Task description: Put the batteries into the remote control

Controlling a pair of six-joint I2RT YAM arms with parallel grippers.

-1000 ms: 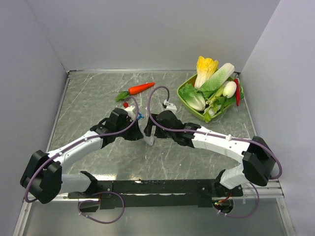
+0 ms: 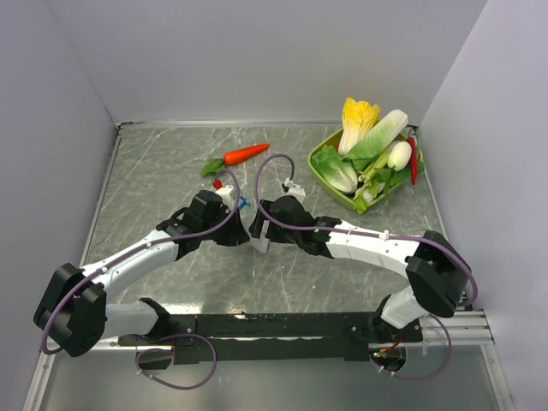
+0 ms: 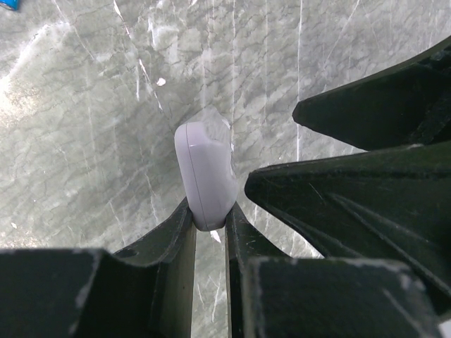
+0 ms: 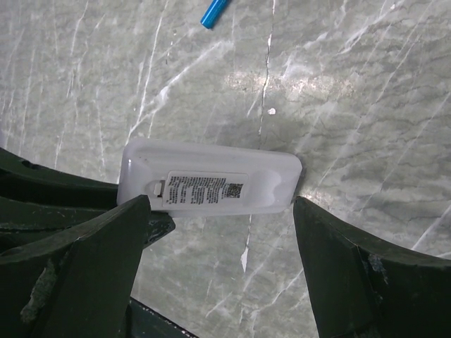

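Note:
The pale remote control [image 4: 271, 190] is held off the table by one end, with my left gripper shut on it. Its labelled side shows in the right wrist view; the label carries print and a small square code, and a shallow rounded dip lies beside it. My right gripper is open, its fingertips [image 4: 310, 218] apart in front of the remote. From the left wrist view, the right gripper's dark fingers [image 3: 324, 193] stand right beside the remote. A blue battery [image 4: 214, 13] lies on the table, cut off by the frame edge.
A green basket [image 2: 330, 190] full of vegetables stands at the back right. Behind the grippers lie a carrot [image 2: 246, 154] and a small red item [image 2: 217, 183]. Both arms are close together at mid-table; the marble surface in front of them is free.
The left arm has barely moved.

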